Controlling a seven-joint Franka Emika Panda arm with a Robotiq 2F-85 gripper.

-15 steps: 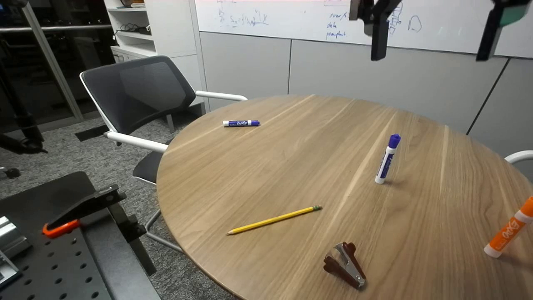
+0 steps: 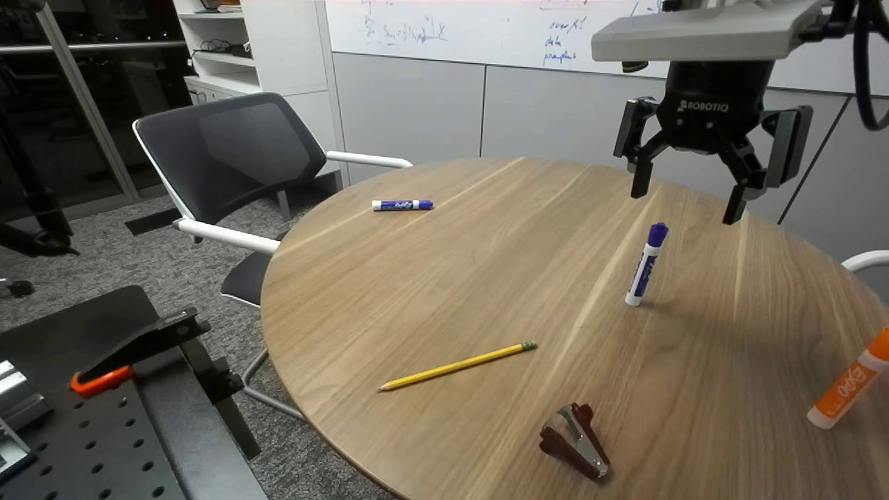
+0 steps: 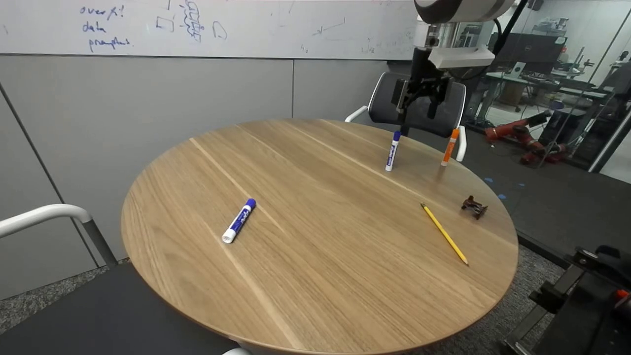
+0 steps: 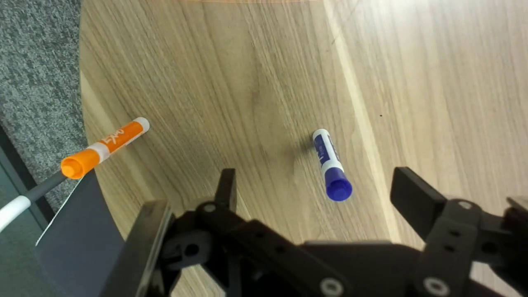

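My gripper (image 2: pixel 685 204) stands open above the far right of the round table, with nothing between its fingers. A blue-capped white marker (image 2: pixel 646 265) stands upright on the wood, below the gripper and apart from it. From above, in the wrist view, this marker (image 4: pixel 330 166) shows between and beyond the two fingertips, its cap facing the camera. An orange marker (image 4: pixel 106 147) also stands on end, near the table's edge on the wrist view's left. Another blue marker (image 3: pixel 239 221) lies on its side at the opposite part of the table.
A yellow pencil (image 2: pixel 458 367) and a brown staple remover (image 2: pixel 575 442) lie on the table (image 2: pixel 467 275). Chairs stand around it, one (image 2: pixel 229 158) at the left. The table's middle is bare.
The gripper has come down from the top of exterior view 1 to hang lower above the standing blue marker, still open. Objects on the table have not moved.
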